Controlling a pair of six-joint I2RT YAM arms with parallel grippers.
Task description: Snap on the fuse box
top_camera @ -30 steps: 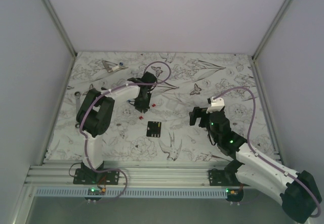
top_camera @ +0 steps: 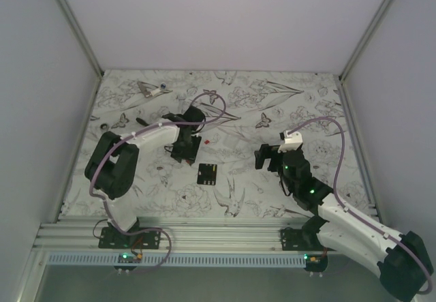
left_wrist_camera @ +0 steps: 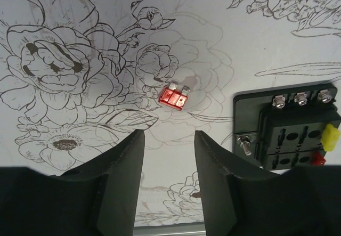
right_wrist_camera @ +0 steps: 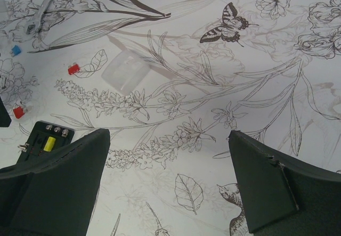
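The black fuse box (top_camera: 207, 174) lies on the patterned mat at centre, with metal studs and yellow and red fuses on it (left_wrist_camera: 285, 127). My left gripper (top_camera: 184, 157) hangs left of it; in its wrist view the fingers (left_wrist_camera: 114, 177) stand apart with nothing between, and a loose red fuse (left_wrist_camera: 173, 97) lies beyond their tips, beside the box. My right gripper (top_camera: 266, 157) stands open and empty to the right of the box.
In the right wrist view lie a translucent container (right_wrist_camera: 126, 72), small red pieces (right_wrist_camera: 73, 68) and a blue piece (right_wrist_camera: 16, 49). Tools lie at the back left. The mat's right middle is mostly clear.
My left arm has moved toward the front and slightly left, down toward the red fuse left of the box. The right arm has not visibly moved.
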